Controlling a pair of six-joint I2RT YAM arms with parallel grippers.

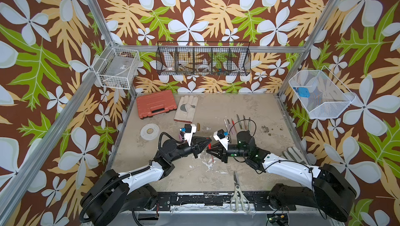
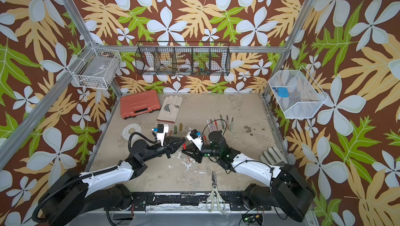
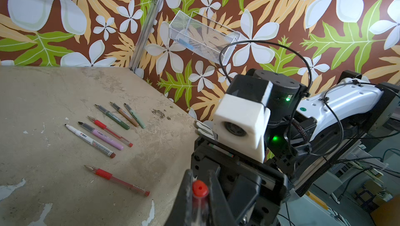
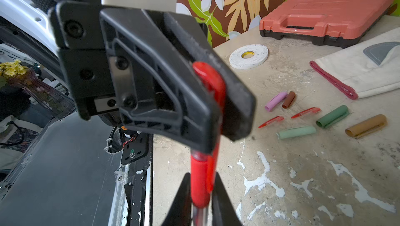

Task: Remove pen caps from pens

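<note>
A red pen [image 4: 200,184] hangs upright between the two grippers. My left gripper [image 1: 209,141] is shut on its capped upper end; the red cap [image 4: 210,78] with its clip shows between those fingers in the right wrist view, its round top also in the left wrist view. Below, the pen's clear barrel [image 4: 200,216] passes between the parted fingers of my right gripper. Several pens, among them a white marker [image 3: 89,141], a pink one [image 3: 100,136] and a red one [image 3: 118,179], lie uncapped at the right. Loose caps, including a green one, lie at the left.
Scissors [image 1: 237,194] lie at the front edge. A tape roll [image 1: 150,131], red case [image 1: 156,104] and glove [image 1: 186,108] occupy the back left; another glove [image 1: 295,155] lies at right. Bare table stretches behind the pens.
</note>
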